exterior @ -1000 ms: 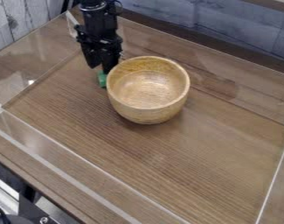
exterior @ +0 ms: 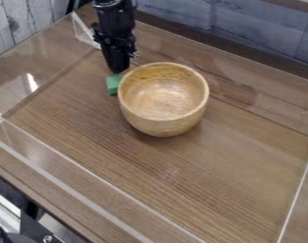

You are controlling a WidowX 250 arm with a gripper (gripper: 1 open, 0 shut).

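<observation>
My black gripper (exterior: 115, 59) reaches down from the top of the view, just behind and left of a large wooden bowl (exterior: 164, 97). A small green object (exterior: 112, 84) lies on the wooden table against the bowl's left side, below the gripper. The gripper's fingertips are small and dark in this view; whether anything is between them I cannot make out.
The wooden table (exterior: 182, 180) is clear across the front and right. Its pale edges show at the left and far right, with a grey wall behind at the top.
The gripper has moved slightly up and back, away from the green object, which now shows more clearly beside the bowl. The bowl looks about where it was.
</observation>
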